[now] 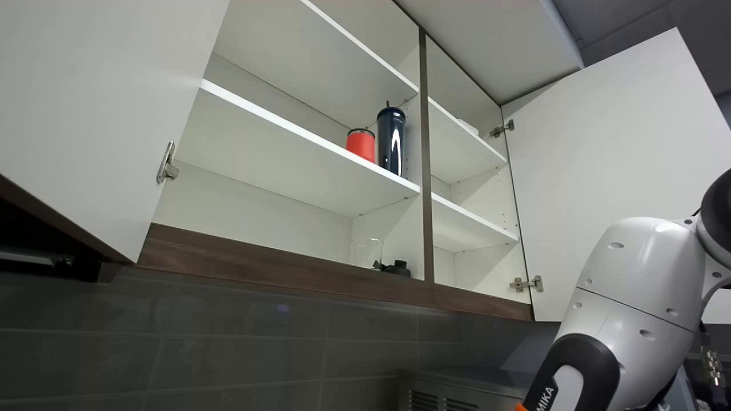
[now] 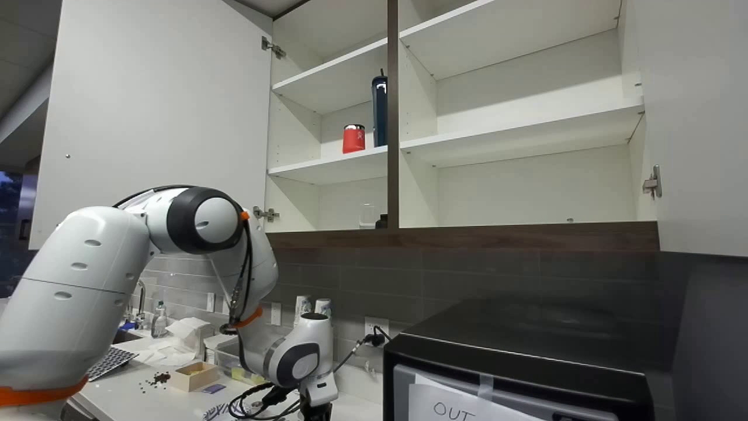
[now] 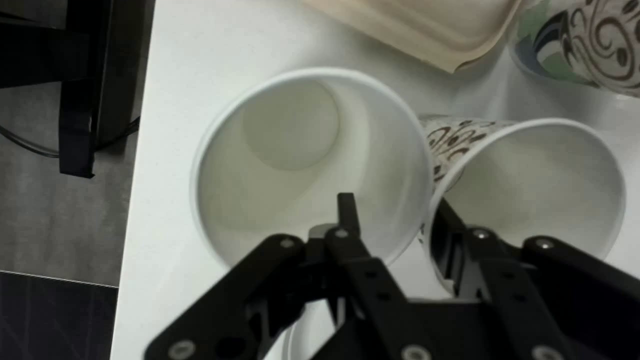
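Two white-lined paper cups stand side by side in the wrist view, a left cup (image 3: 288,132) and a right cup (image 3: 534,180) with brown swirls on its outside. My gripper is over them with its fingers apart. The left finger (image 3: 348,213) overlaps the left cup's mouth, and the right finger (image 3: 442,234) lies across the near rim of the right cup. Neighbouring walls of both cups appear in the gap; contact cannot be made out. In exterior view 2 the hand is low at the bottom edge, its fingertips out of frame.
A beige tray (image 3: 432,24) and another patterned cup (image 3: 588,45) lie close by. The counter's edge runs down the left. Above hangs an open cabinet with a red tumbler (image 2: 354,139) and dark bottle (image 2: 380,111). A black appliance (image 2: 519,351) stands right of the hand.
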